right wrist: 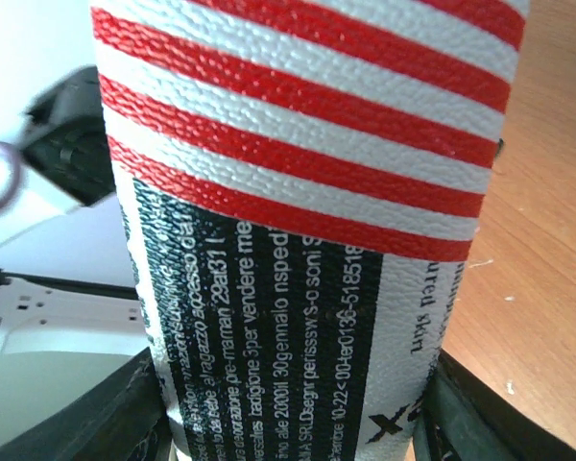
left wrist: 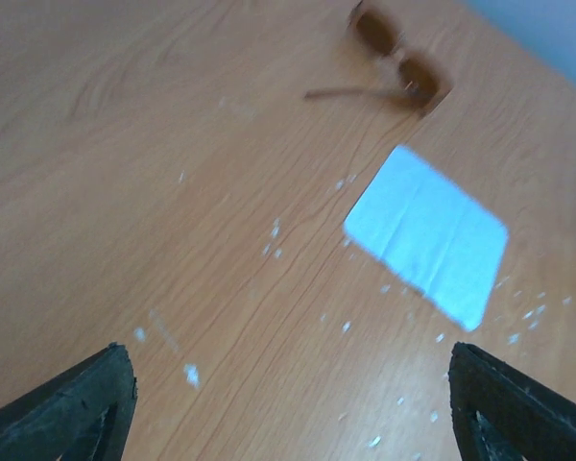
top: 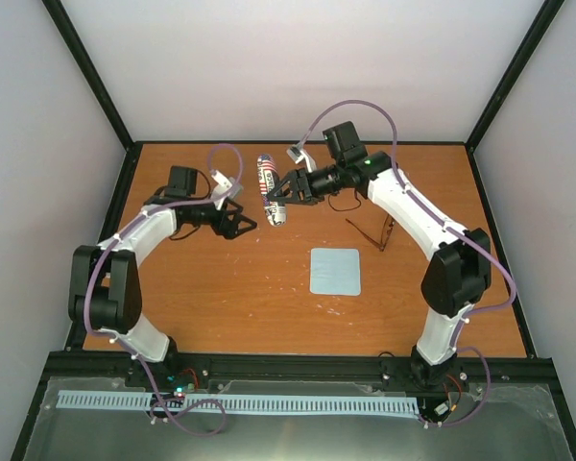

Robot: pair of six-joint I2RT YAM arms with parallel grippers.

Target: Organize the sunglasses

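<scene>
A striped sunglasses case (top: 269,182) with printed text hangs in my right gripper (top: 276,195), filling the right wrist view (right wrist: 288,144). The right gripper is shut on it. My left gripper (top: 242,223) is to the left, apart from the case, fingers spread, with only table visible between them in its wrist view. The sunglasses (left wrist: 418,77) lie on the table at the right, partly behind the right arm in the top view. A light blue cloth (top: 335,272) lies flat in front of them.
The wooden table (top: 221,298) is clear across the front and middle left. Pale walls and a dark frame surround it.
</scene>
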